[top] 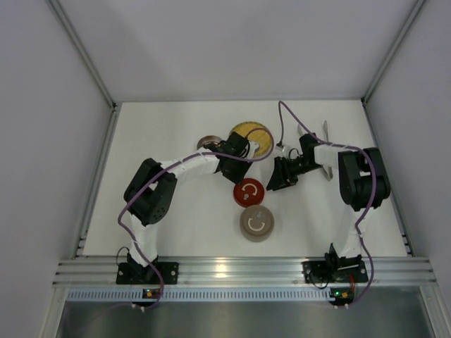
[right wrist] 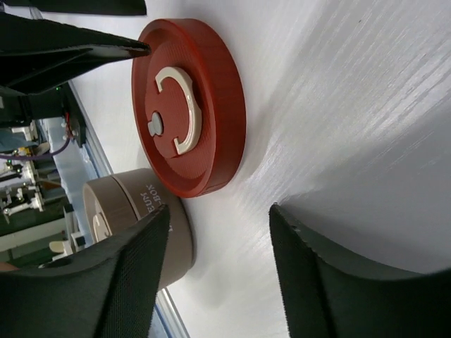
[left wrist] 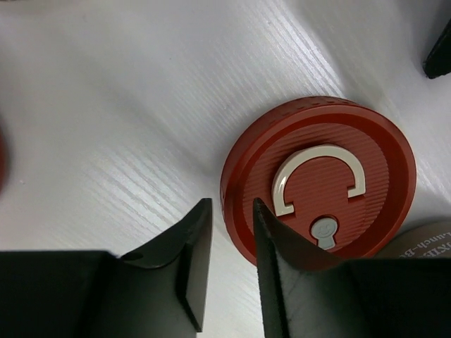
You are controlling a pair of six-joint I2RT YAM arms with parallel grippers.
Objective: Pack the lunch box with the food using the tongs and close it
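Observation:
A red round lid (top: 249,191) with a cream arc handle and a grey tab lies flat on the table. The brown-grey round lunch box (top: 257,222) stands right in front of it, its lid on. At the red lid's back left edge is my left gripper, part open; one fingertip overlaps the rim in the left wrist view, and whether it touches cannot be told. My right gripper hangs open right of the red lid (right wrist: 229,105), with only bare table between its fingers. Neither gripper holds anything.
A yellow plate (top: 243,129) lies at the back, partly covered by the left arm. Beside it sits a small brown bowl (top: 204,141). Cutlery (top: 325,130) lies behind the right arm. The table's front left and front right are clear.

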